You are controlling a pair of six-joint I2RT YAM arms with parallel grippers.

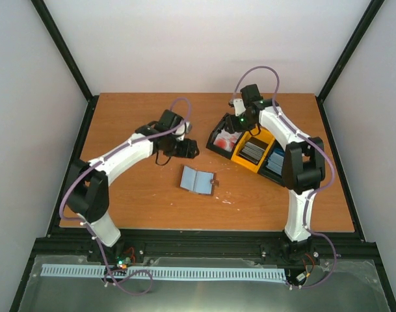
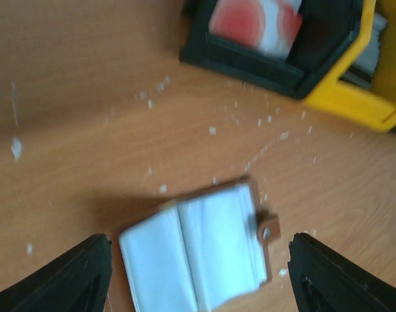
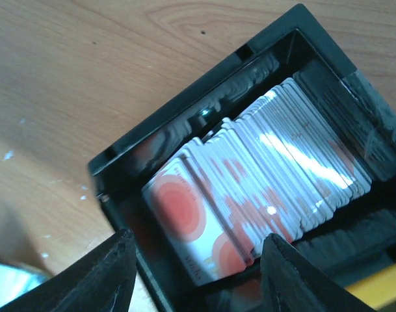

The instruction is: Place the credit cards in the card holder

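Note:
A brown card holder [image 1: 198, 180] lies spread open on the table, its two pale blue inner faces [image 2: 220, 237] and a snap tab [image 2: 269, 228] showing in the left wrist view. My left gripper is open above and behind it, nothing between its fingers. Red-and-white cards [image 3: 184, 208] stand in a slanted row inside the black bin [image 3: 204, 110]. Over that bin, my right gripper hangs open and empty, its fingers [image 3: 100, 276] apart from the cards.
Beside the black bin is a yellow bin [image 1: 245, 164] with dark cards [image 1: 253, 151]; another black bin with blue cards [image 1: 276, 162] adjoins it. The wooden table [image 1: 126, 201] is clear to the left and front.

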